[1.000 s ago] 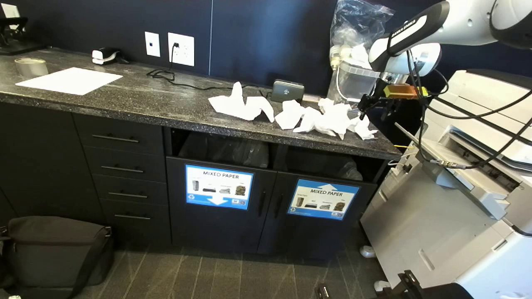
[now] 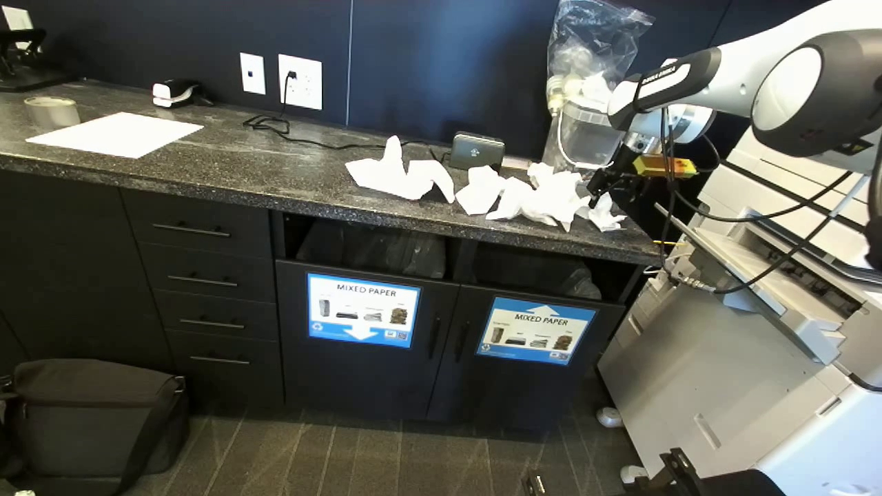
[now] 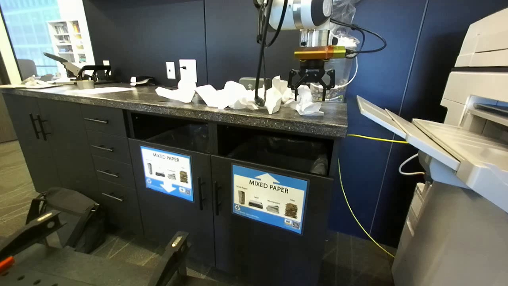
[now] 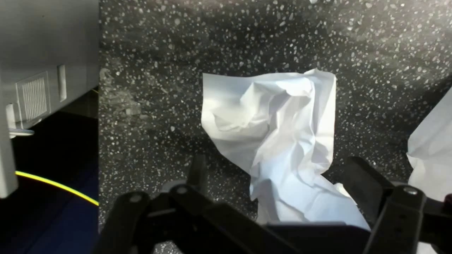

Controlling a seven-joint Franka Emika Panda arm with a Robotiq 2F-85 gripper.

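At the counter's right end lies a crumpled sheet of white paper (image 4: 292,139), the rightmost of several; in exterior view 2 this paper (image 3: 306,104) rests near the front edge. My gripper (image 3: 310,95) is open just over it, fingers pointing down. From the wrist, the gripper has one finger on either side of the paper's lower part, and nothing is gripped. Whether the fingertips touch the paper or counter I cannot tell. In exterior view 1 the gripper (image 2: 610,191) is partly hidden behind its own arm.
More crumpled papers (image 2: 541,197) lie to the left along the counter (image 2: 273,169). Behind stand a small dark device (image 2: 477,152) and a clear bin (image 2: 583,132) with a bag. Two open bin slots (image 3: 276,147) are under the counter. A printer (image 2: 727,331) stands right.
The arm has come down and slightly left, bringing my gripper lower at the rightmost paper. The papers look unmoved.
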